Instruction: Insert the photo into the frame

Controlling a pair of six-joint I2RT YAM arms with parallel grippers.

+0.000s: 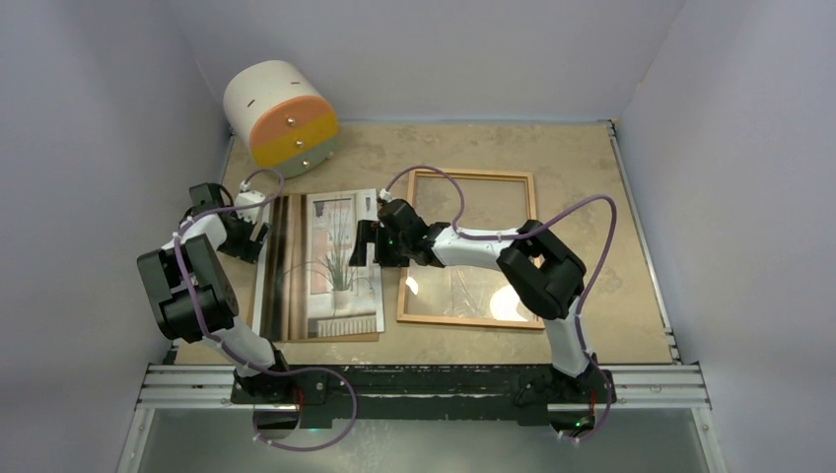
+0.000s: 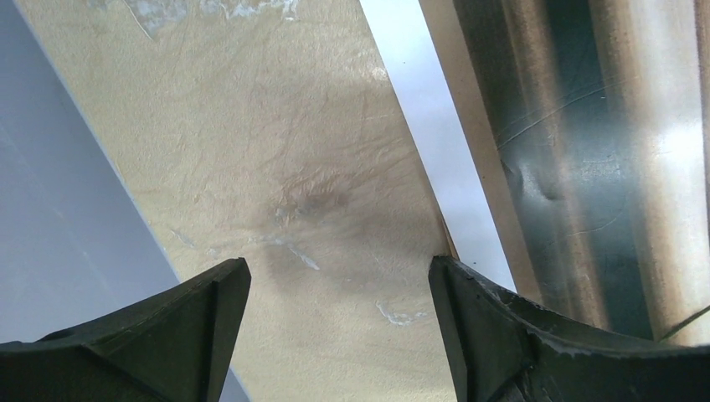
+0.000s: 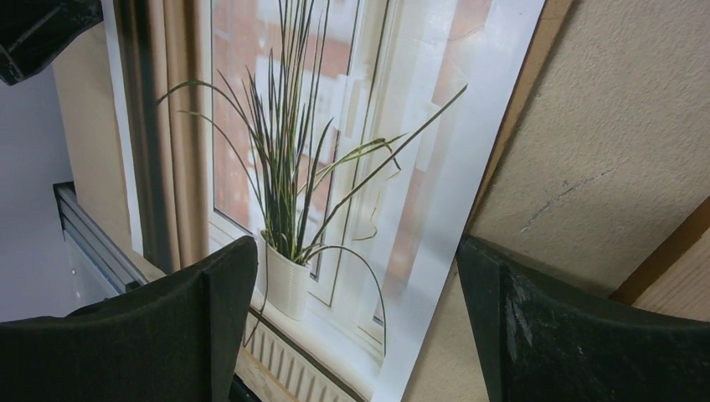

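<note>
The photo [image 1: 338, 266] of a potted plant against curtains and a window lies on a brown board [image 1: 335, 337] at the left of the worktop. My left gripper is open at the photo's white left edge [image 2: 452, 167], with one finger at that edge. My right gripper is parted over the photo's right edge [image 3: 452, 209], one finger beside the edge; nothing is clearly held. The wooden frame [image 1: 473, 318] with its clear panel lies right of the photo, partly under my right arm.
A round cabinet with coloured drawers [image 1: 281, 118] stands at the back left. Walls close in the worktop [image 1: 582, 158] on the left, back and right. Its right side and back middle are clear.
</note>
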